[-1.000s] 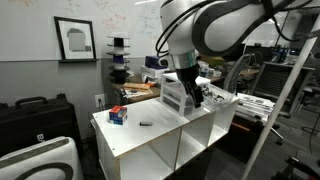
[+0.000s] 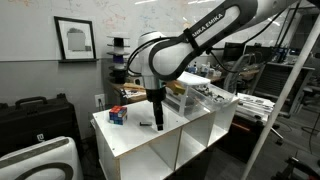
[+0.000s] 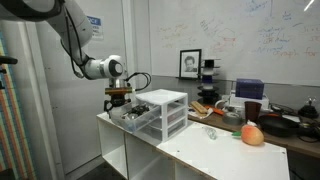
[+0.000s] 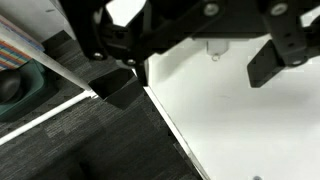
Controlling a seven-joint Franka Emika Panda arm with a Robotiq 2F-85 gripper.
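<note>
My gripper (image 2: 157,120) hangs pointing down over the left part of the white table top (image 2: 112,135). In the wrist view, the gripper is open, with its black fingers (image 4: 265,65) set wide apart and the white surface, its edge and a small grey object between them. A small dark elongated object (image 2: 145,124) lies on the table just left of the gripper. A pale small item (image 4: 215,48) shows near the top of the wrist view; what it is cannot be told.
A red and blue box (image 2: 118,115) stands at the table's back left. A white drawer unit (image 3: 175,110) and a clear bin (image 3: 150,128) with things in it occupy the other end. Past the table edge lies dark floor (image 4: 120,145).
From over the clear bin, my gripper has moved left along the table and now hangs over its left part. The objects on the table look unmoved.
</note>
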